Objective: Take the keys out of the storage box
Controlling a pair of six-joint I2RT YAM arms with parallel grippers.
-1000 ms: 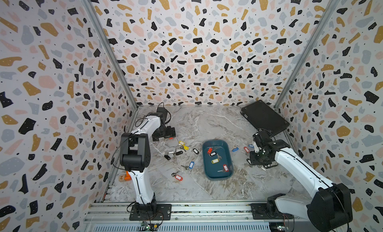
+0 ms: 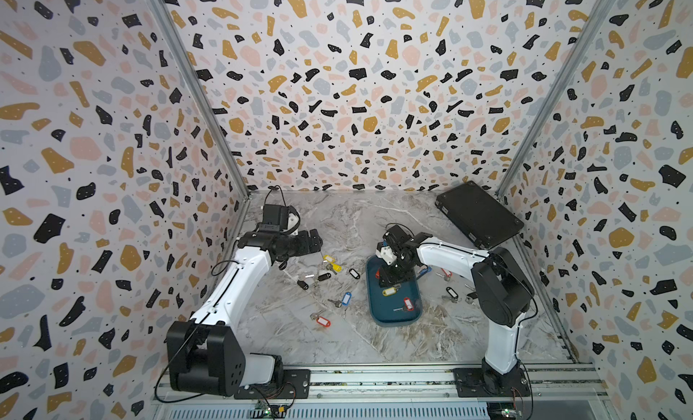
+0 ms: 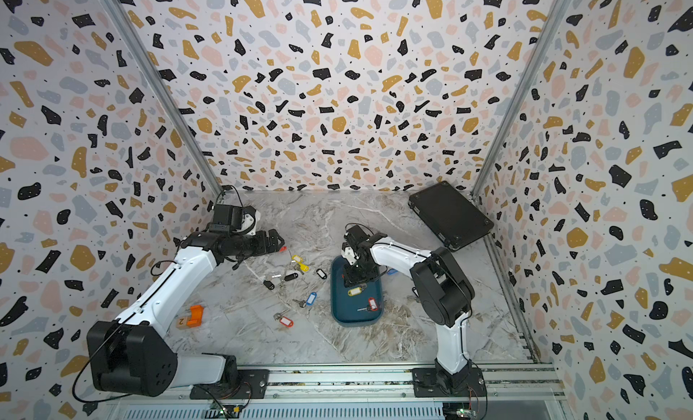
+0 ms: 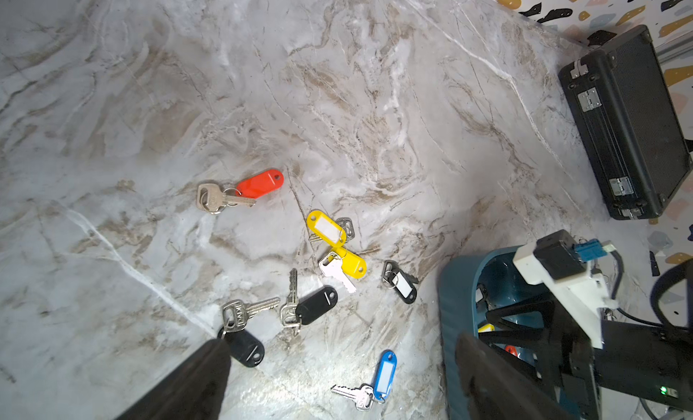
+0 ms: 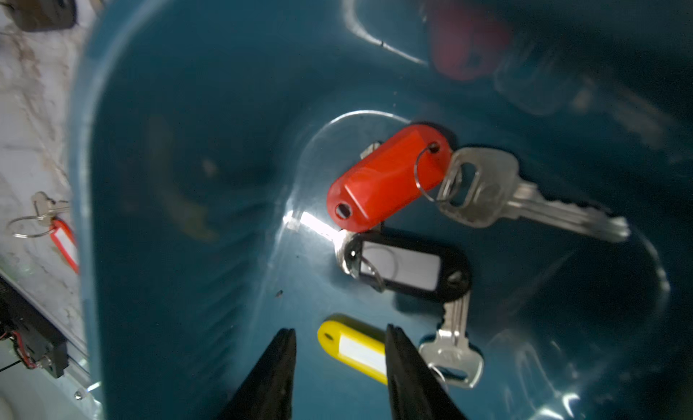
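Note:
The teal storage box holds keys with tags: a red tag, a black tag and a yellow tag; another red tag shows in the top views. My right gripper is inside the box's opening, its fingers apart just beside the yellow tag, with nothing seen held. My left gripper hangs open over the keys on the table's left; in the left wrist view red, yellow, black and blue tags lie below it.
More keys lie on the marble table on both sides of the box. A black case stands at the back right. The back middle is clear.
My right arm has swung left from the table's right side into the box. My left arm has shifted its pose, its elbow now lower toward the front left.

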